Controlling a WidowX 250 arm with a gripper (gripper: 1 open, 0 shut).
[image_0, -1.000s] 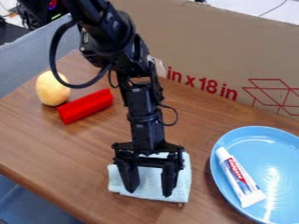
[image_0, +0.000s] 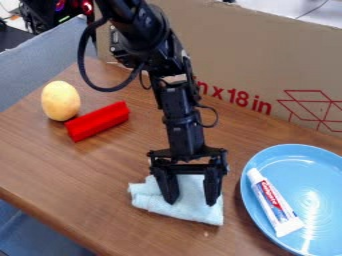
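My black gripper (image_0: 189, 185) points down at a folded pale cloth (image_0: 155, 202) on the wooden table, near its front. The two fingers stand apart over the cloth, their tips down at it; whether they pinch any of it I cannot tell. The cloth is partly hidden behind the gripper.
A blue plate (image_0: 319, 200) with a toothpaste tube (image_0: 273, 202) lies at the right. A red block (image_0: 96, 121) and a yellow potato-like object (image_0: 60, 100) lie at the left. A cardboard box (image_0: 254, 70) stands behind; the table's middle left is clear (image_0: 67, 165).
The gripper has shifted slightly to the right and up from where it was a second ago. The cloth's outline has changed a little.
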